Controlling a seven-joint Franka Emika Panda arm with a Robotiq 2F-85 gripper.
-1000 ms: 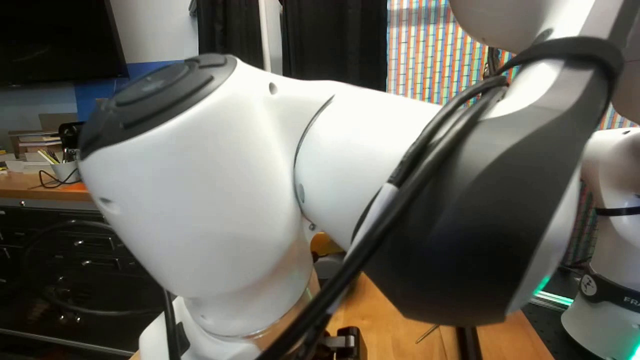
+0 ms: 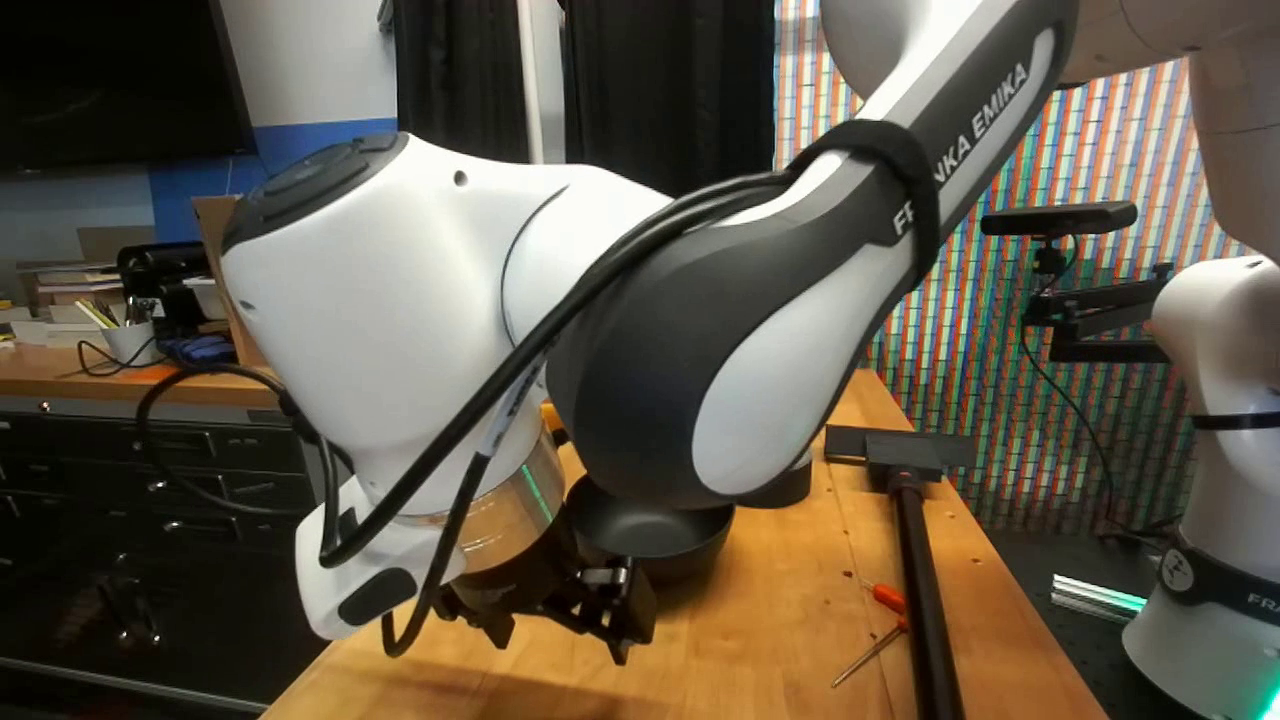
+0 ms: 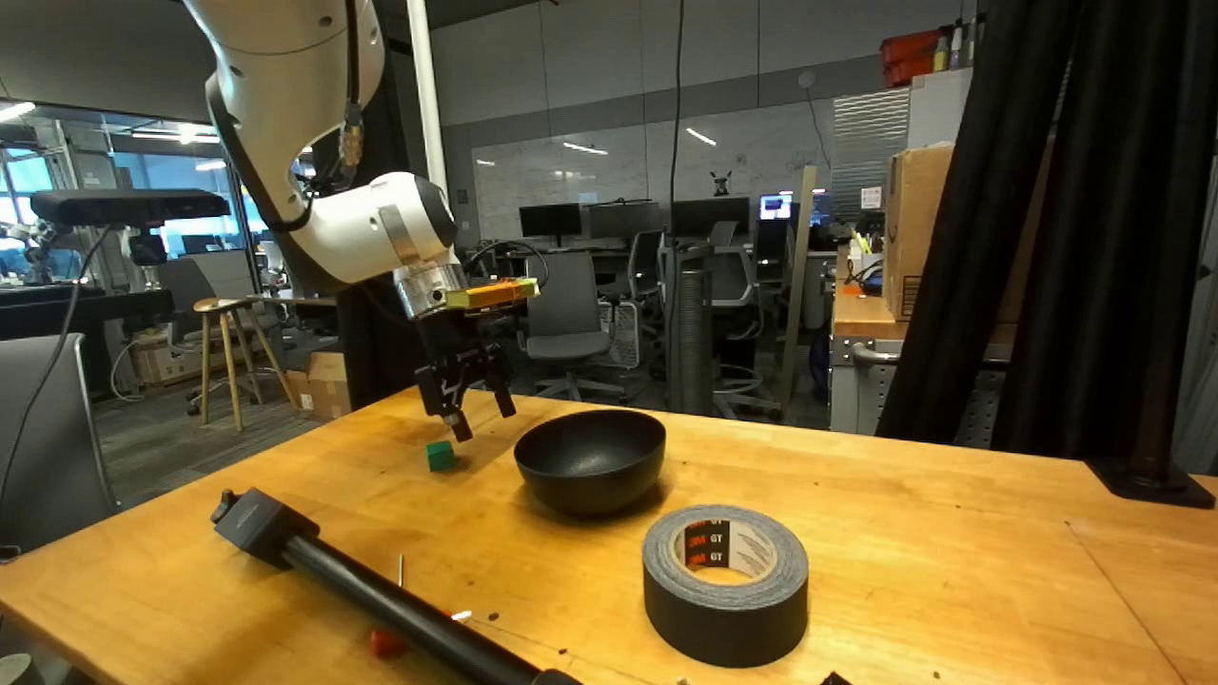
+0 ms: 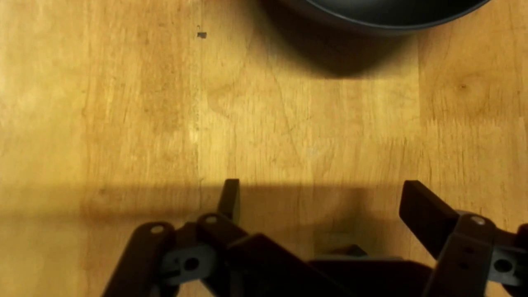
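Observation:
My gripper is open in the wrist view, its two fingers wide apart above bare wood. A small dark shape low between them is too dim to identify. In exterior view 2 a small green cube (image 3: 440, 457) rests on the table, just below and nearer that camera than the gripper (image 3: 482, 418). A black bowl (image 3: 589, 462) stands upright beside them, its visible inside empty. The bowl's rim (image 4: 376, 25) cuts across the top of the wrist view. Exterior view 1 shows the gripper (image 2: 561, 638) above the table, with the bowl (image 2: 648, 528) partly behind the arm.
A roll of grey tape (image 3: 726, 616) sits near the bowl. A black bar with a square foot (image 3: 268, 529) lies along the table, a red-handled screwdriver (image 3: 388, 643) beside it. The table's right side in exterior view 2 (image 3: 971, 537) is mostly clear.
In exterior view 1 the arm has drawn back from the camera. The gripper now shows above the table, and the bowl and more of the black bar have come into sight.

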